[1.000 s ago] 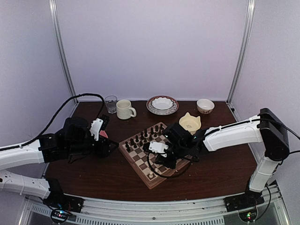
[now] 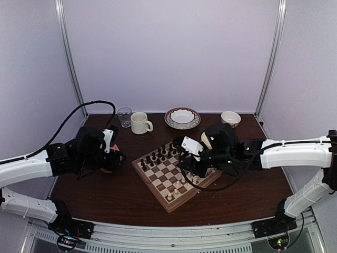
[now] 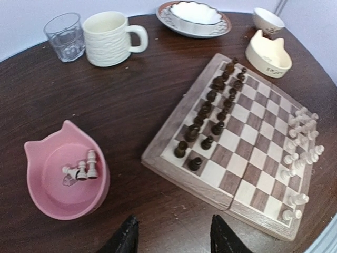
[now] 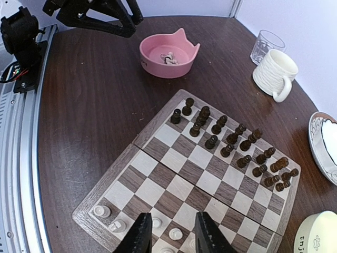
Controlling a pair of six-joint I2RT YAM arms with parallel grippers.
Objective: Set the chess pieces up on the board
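Observation:
The wooden chessboard has dark pieces standing along one side and white pieces along the other. A pink cat-eared bowl left of the board holds several white pieces lying down. My left gripper is open and empty above the table between bowl and board. My right gripper hangs over the white pieces' side, fingers apart, with nothing visibly held. The top view largely hides both grippers behind their arms.
A glass, mug, plate stack and small white bowl line the back. A cream cat-eared bowl sits beside the board at back right. Bare table lies in front and left of the board.
The right arm has risen and shifted right in the top view, now covering much of the cream bowl. The left arm has moved slightly back and left.

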